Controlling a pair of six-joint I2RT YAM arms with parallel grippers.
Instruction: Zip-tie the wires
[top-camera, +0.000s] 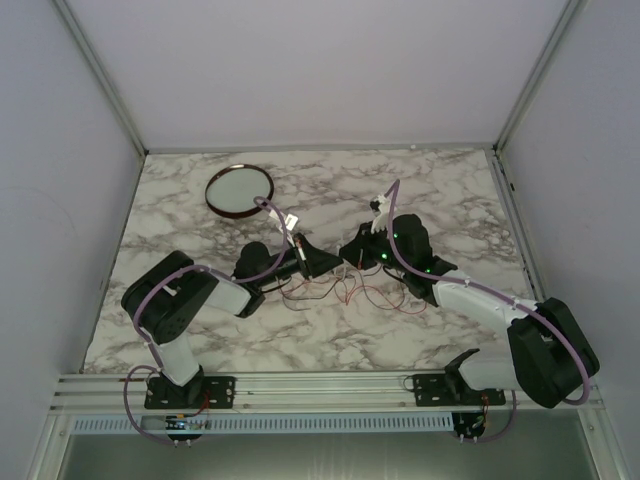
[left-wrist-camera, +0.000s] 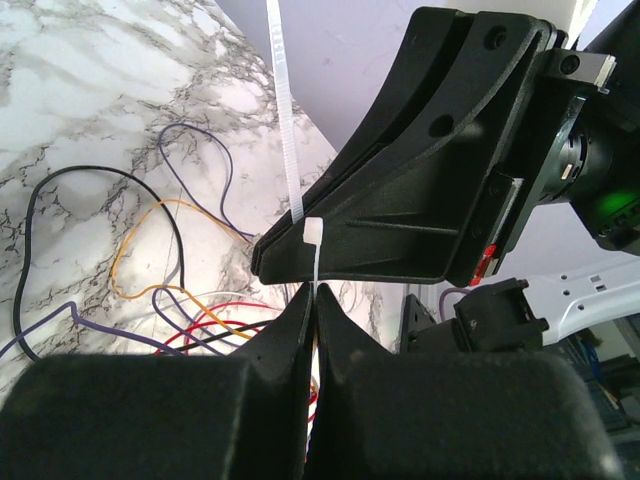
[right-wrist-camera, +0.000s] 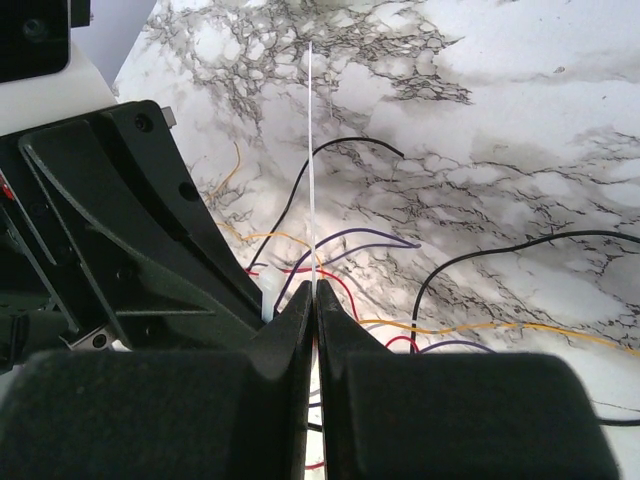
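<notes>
A white zip tie (left-wrist-camera: 284, 110) rises in the left wrist view, its small square head (left-wrist-camera: 313, 231) just above my left gripper. That gripper is shut, with the thin white strip running down into its fingertips. In the right wrist view my right gripper is shut on the strap (right-wrist-camera: 311, 160), seen edge-on and standing up from the tips. Both grippers meet tip to tip over the wires (top-camera: 348, 290). Black wire (left-wrist-camera: 112, 169), orange wire (left-wrist-camera: 125, 245) and purple wire (left-wrist-camera: 229, 180) spread below; whether the tie's loop encircles them is hidden.
A round, dark-rimmed disc (top-camera: 239, 190) lies at the back left of the marble table (top-camera: 330, 180). Back right and front areas of the table are clear. Loose wire ends fan out around both grippers.
</notes>
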